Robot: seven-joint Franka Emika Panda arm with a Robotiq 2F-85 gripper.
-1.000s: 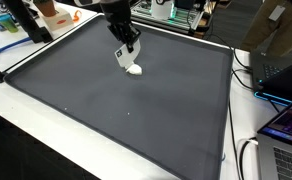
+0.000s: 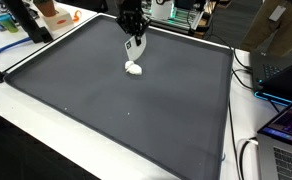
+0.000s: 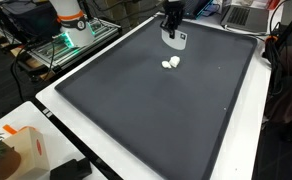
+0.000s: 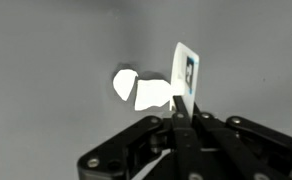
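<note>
A flat white piece (image 2: 135,48) with a small dark mark hangs from my gripper (image 2: 133,32), which is shut on its upper end. In the wrist view the held white piece (image 4: 184,73) appears nearly edge-on, rising from between the fingertips. Two smaller white pieces lie close together on the dark table: a rounded one (image 4: 125,82) and a squarer one (image 4: 153,94). From the second exterior view the held piece (image 3: 174,40) is just behind the loose white pieces (image 3: 171,63) and looks raised above the surface; the exact gap cannot be told.
Most of the dark tabletop (image 2: 116,105) is bare, with a white border (image 3: 246,130) around it. Laptops stand at the right in the first exterior view. A potted plant (image 3: 0,155) is beyond the table's near left corner in the second.
Over the last second my gripper and the held white piece shifted right and slightly back in the first exterior view. The loose pieces stayed put.
</note>
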